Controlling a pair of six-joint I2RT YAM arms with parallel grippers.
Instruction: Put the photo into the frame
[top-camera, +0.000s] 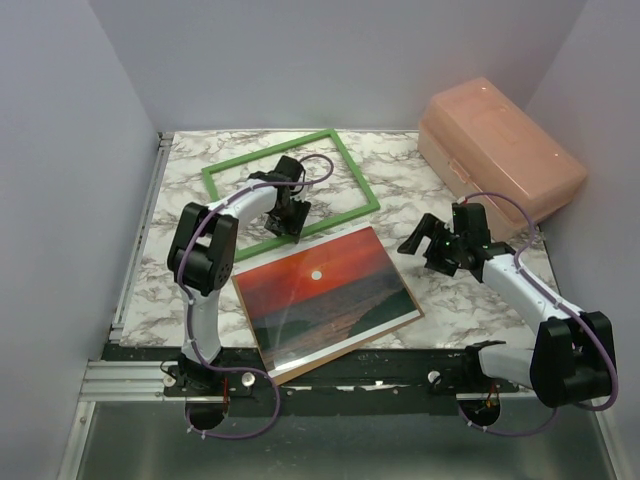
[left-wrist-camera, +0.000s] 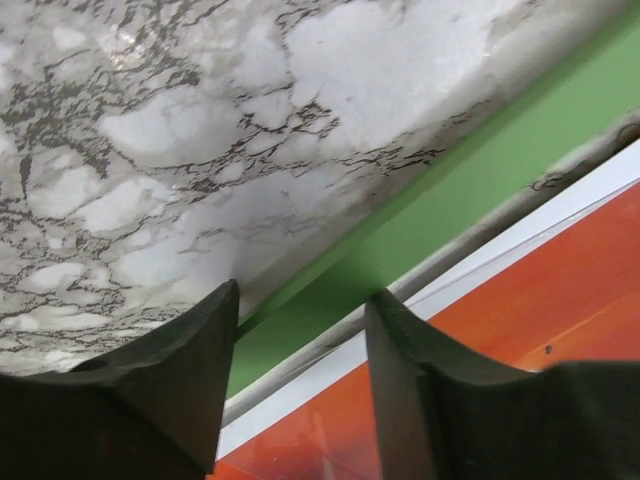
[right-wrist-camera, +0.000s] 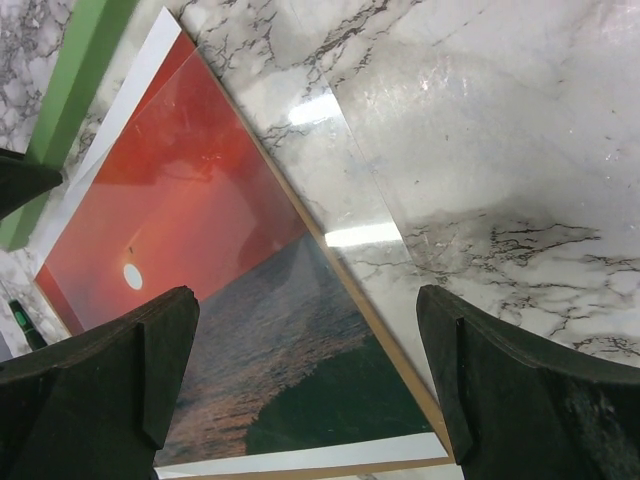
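The green frame (top-camera: 355, 167) lies empty on the marble table at the back left. My left gripper (top-camera: 292, 226) is down on its near bar (left-wrist-camera: 460, 190); in the left wrist view its fingers straddle the green bar, not clearly shut. In front lies the photo (top-camera: 325, 300), a sunset print with white borders on a brown-edged board, under what looks like a clear sheet (right-wrist-camera: 360, 200) reaching past its right edge. My right gripper (top-camera: 428, 240) hangs open at the photo's right, its two fingers wide apart in the right wrist view.
A large pink box (top-camera: 500, 150) fills the back right corner. Bare marble (top-camera: 190, 300) lies at the left and between the photo and the box. The table's front edge runs just under the photo's lower corner.
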